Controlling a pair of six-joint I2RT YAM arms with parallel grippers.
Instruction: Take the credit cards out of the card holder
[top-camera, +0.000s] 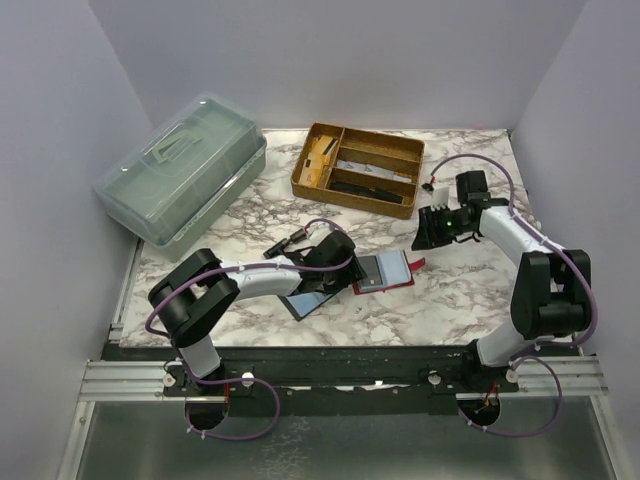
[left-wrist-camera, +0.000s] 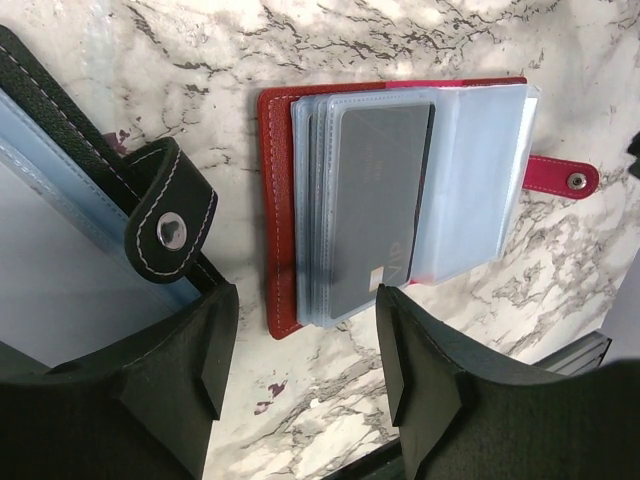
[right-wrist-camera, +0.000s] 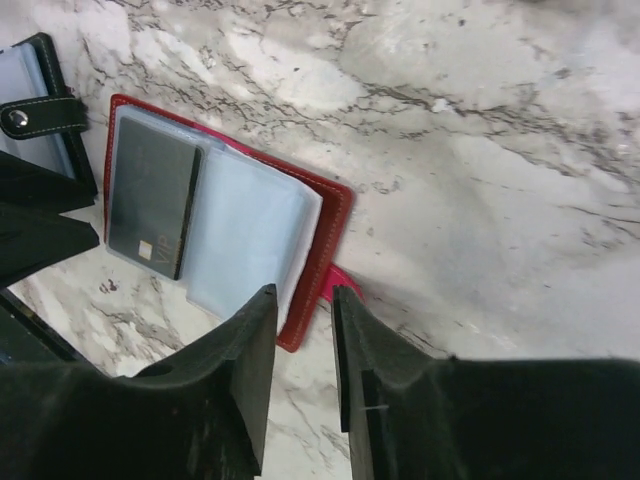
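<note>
The red card holder (left-wrist-camera: 275, 200) lies open on the marble, its clear sleeves showing a dark VIP card (left-wrist-camera: 370, 200) on the left and pale blue sleeves (right-wrist-camera: 245, 230) on the right. My left gripper is just at its lower left, fingers apart with nothing seen between them. My right gripper is to the right of the holder in the top view, fingertips a small gap apart, empty.
A dark green holder (left-wrist-camera: 170, 220) lies left of the red one. A wooden organiser box (top-camera: 355, 200) stands behind, and a clear plastic case (top-camera: 180, 170) at the back left. The right side is clear.
</note>
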